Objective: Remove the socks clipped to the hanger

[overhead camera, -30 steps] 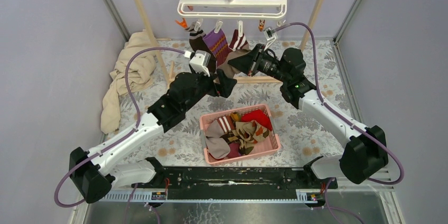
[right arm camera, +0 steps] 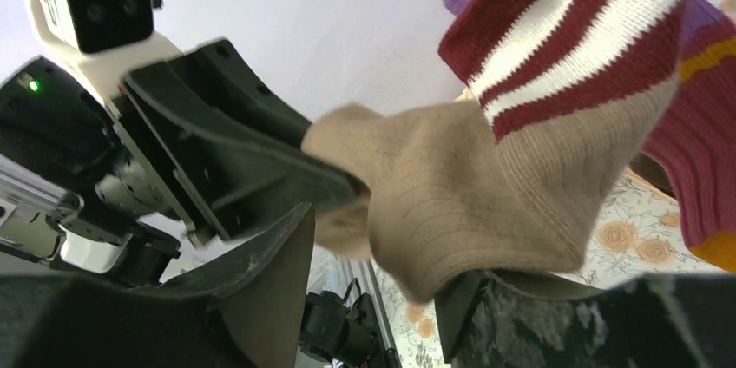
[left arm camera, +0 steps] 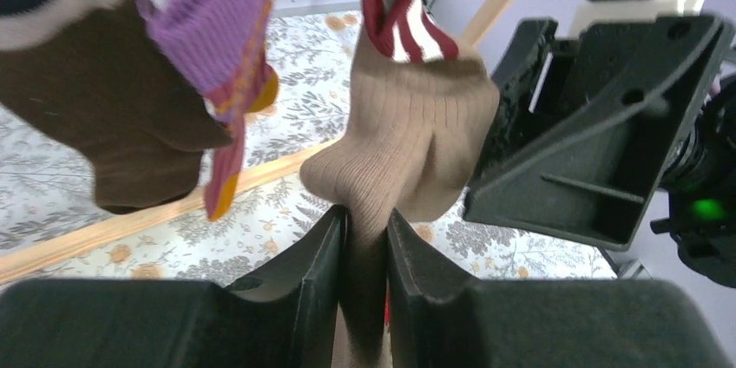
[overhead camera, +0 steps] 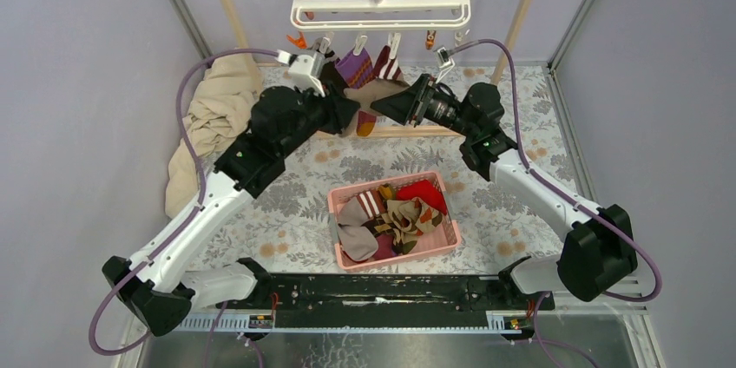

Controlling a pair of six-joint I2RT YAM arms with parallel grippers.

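Note:
A white hanger (overhead camera: 380, 25) carries clipped socks: a dark brown one (left arm camera: 130, 125), a purple striped one (overhead camera: 354, 64) and a maroon-and-white one with a taupe foot (right arm camera: 573, 47). My left gripper is shut on the taupe part of that last sock, pulling it leftward. My right gripper is beside it at the same taupe fabric, its fingers apart in the right wrist view, with fabric lying over and partly between them.
A pink basket (overhead camera: 335, 212) holding several socks lies on the floral surface below the arms. A beige cloth (overhead camera: 213, 125) is heaped at the left, by the wooden rack (overhead camera: 229, 3).
My left gripper has closed on the taupe sock and moved left and up, stretching the fabric sideways. The right arm has barely moved.

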